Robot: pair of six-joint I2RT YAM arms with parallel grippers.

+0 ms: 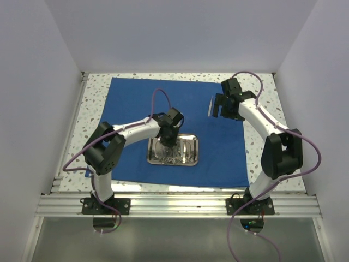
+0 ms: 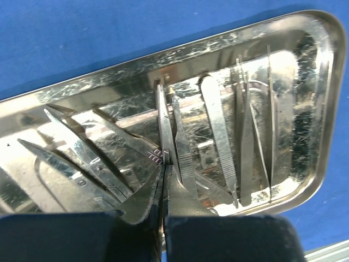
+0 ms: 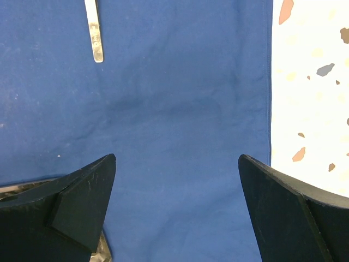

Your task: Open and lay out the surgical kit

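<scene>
A shiny metal tray [image 1: 173,165] lies on the blue cloth with several steel instruments in it. My left gripper is shut, its fingertips down among the instruments. A slim pointed instrument [image 2: 164,120] runs right up to the fingertips; whether any part of it is between them cannot be made out. To its right in the left wrist view lies a flat-handled instrument [image 2: 219,128], with a pair of tweezers [image 2: 247,155] farther over. My right gripper stands open and empty above bare cloth. One slender instrument [image 3: 94,33] rests on the cloth up and left of it.
The blue cloth [image 1: 218,158] is clear right of the tray and along its far side. Speckled tabletop [image 1: 270,95] borders it. Inside the tray, scissor-like tools [image 2: 82,150] lie crossed close together at the left.
</scene>
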